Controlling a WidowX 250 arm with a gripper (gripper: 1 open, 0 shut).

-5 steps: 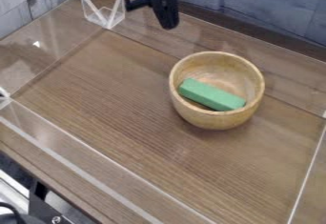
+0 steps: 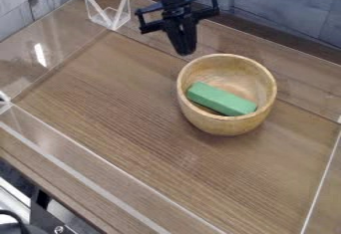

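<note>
A round light wooden bowl sits right of centre on the brown wooden table, with a green block lying inside it. My black gripper hangs at the top, just above and left of the bowl, apart from it. Its fingers point down; whether they are open or shut is hard to tell at this size.
The table is mostly clear in the lower and left areas. A whitish mark or clear object lies at the back left, another at the left edge. A dark item sits at the lower left corner.
My gripper has moved down and toward the bowl from the back of the table. The bowl and green block have not moved.
</note>
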